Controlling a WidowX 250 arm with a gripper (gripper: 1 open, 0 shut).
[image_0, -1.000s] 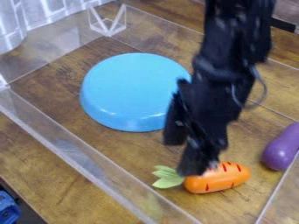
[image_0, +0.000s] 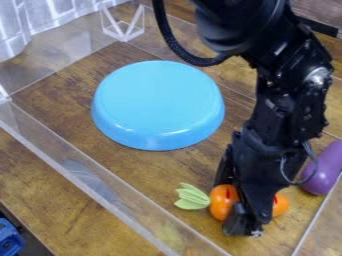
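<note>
An orange toy carrot (image_0: 277, 204) with pale green leaves (image_0: 191, 197) lies near the lower right of the wooden board. My black gripper (image_0: 241, 200) is down over the carrot, its fingers around the orange body. Whether they are shut on it is hard to tell, as the gripper hides much of the carrot.
A blue upturned bowl or plate (image_0: 158, 104) lies left of the arm. A purple eggplant (image_0: 321, 172) is at the right edge, beside the gripper. Clear plastic walls border the board at left and front. A small blue object (image_0: 7, 240) sits outside at lower left.
My gripper has come down from above onto the carrot over the last second. Since about a second ago it has moved down over the carrot.
</note>
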